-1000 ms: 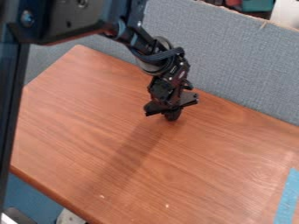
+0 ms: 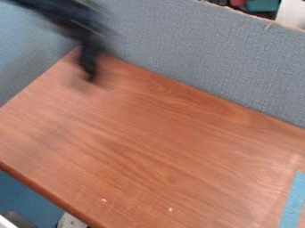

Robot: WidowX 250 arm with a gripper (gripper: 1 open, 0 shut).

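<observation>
My gripper [image 2: 88,69] is a dark, motion-blurred shape at the upper left, over the back left corner of the wooden table [image 2: 155,151]. The blur hides its fingertips and whether they are open or shut. I see no object on it clearly.
A grey padded partition [image 2: 226,62] runs along the back of the table. A strip of blue tape [image 2: 293,198] lies at the right edge. The tabletop is otherwise bare. A few items show beyond the partition at the top right.
The arm has swung quickly up and to the left, away from the table's back middle, and most of it has left the view.
</observation>
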